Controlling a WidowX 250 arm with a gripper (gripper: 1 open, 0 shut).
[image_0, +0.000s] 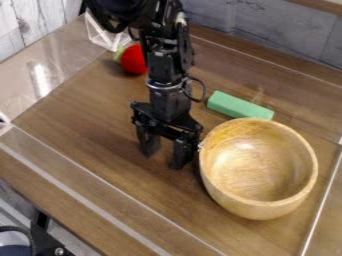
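Note:
The black gripper hangs low over the middle of the wooden table, its fingers pointing down beside the left wall of a large wooden bowl. The nearer fingers are at or very close to the bowl's rim. Whether they are open or shut, and whether anything is between them, is hard to make out against the dark shapes.
A green block lies behind the bowl. A red object with a green top is at the back left, near a white mesh item. The table is clear to the left and front of the gripper. A pale strip runs along the left edge.

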